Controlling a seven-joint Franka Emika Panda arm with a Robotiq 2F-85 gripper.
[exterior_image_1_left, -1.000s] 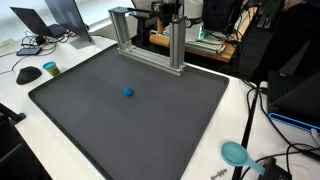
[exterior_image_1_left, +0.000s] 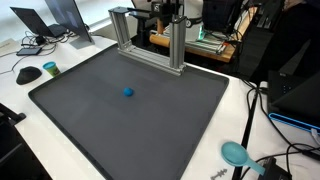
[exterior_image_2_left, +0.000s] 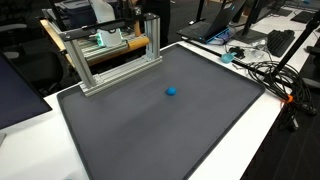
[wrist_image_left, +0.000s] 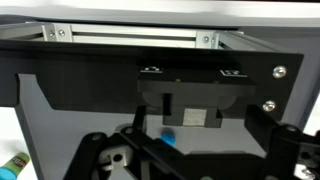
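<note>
A small blue object (exterior_image_1_left: 128, 91) lies on the dark grey mat (exterior_image_1_left: 100, 120), towards its back in exterior view 1. In exterior view 2 the same blue object (exterior_image_2_left: 171, 91) sits right of the mat's centre. My gripper is open in the wrist view, its dark fingers spread apart. Below a black bar and bracket (wrist_image_left: 195, 90), part of the blue object (wrist_image_left: 168, 138) shows between the fingers, well beneath them. Nothing is held. The exterior views do not show the fingers clearly.
A silver metal frame (exterior_image_2_left: 118, 73) stands at the mat's edge, close to the gripper. A green-and-blue cup (exterior_image_1_left: 51, 69) is beside the mat; a teal round item (exterior_image_1_left: 238, 155) lies on the white table near cables. Most of the mat is bare.
</note>
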